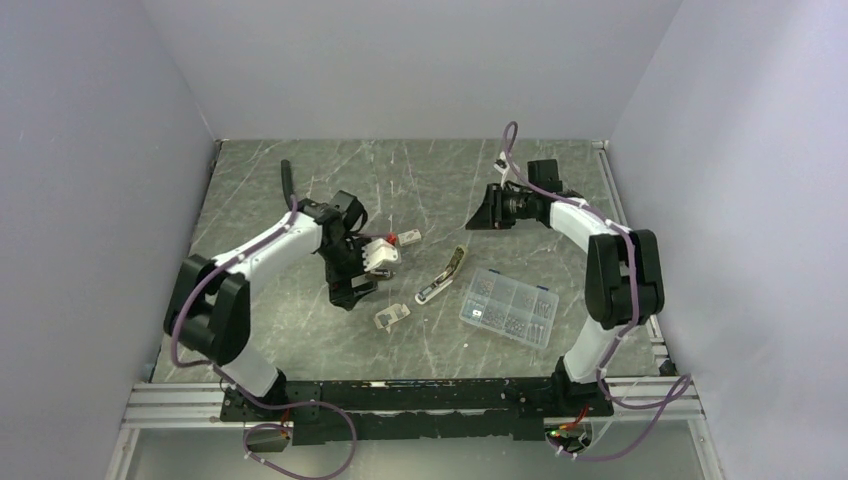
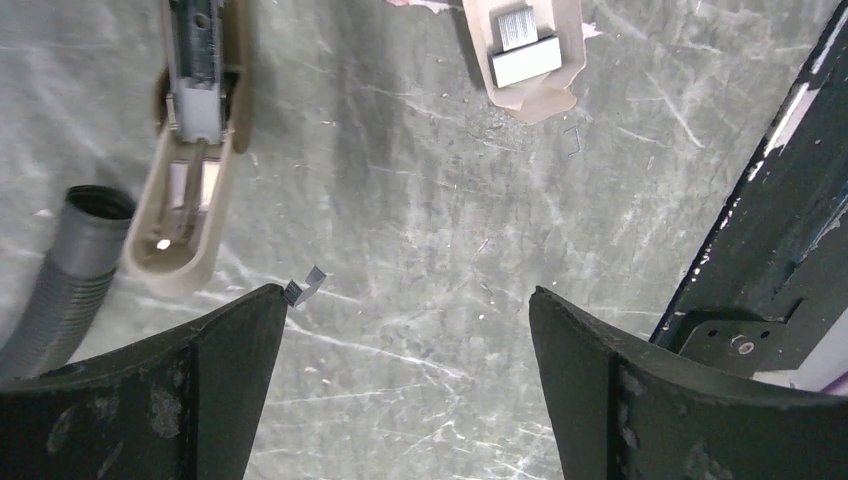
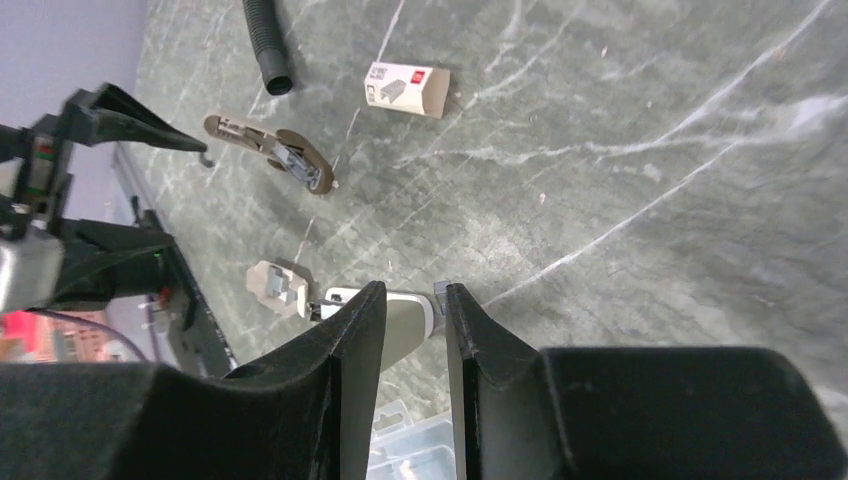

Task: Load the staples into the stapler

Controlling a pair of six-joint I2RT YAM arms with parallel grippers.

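The beige stapler (image 2: 190, 190) shows at the upper left of the left wrist view, its grey metal channel exposed. In the top view my left arm partly covers it. My left gripper stands open over the table beside the stapler. A small grey staple strip (image 2: 306, 286) shows at one of its fingertips; whether it clings there cannot be told. The opened staple box (image 2: 530, 98) holds a strip and a white block. My right gripper is partly open, with a tiny grey piece (image 3: 441, 289) by one fingertip.
A long white-and-olive object (image 1: 440, 276) lies between the arms. A clear compartment case (image 1: 510, 308) is at its right. A small printed box (image 3: 405, 88) and a black tube (image 1: 287, 185) lie farther back. Loose staples (image 2: 573, 141) are scattered about.
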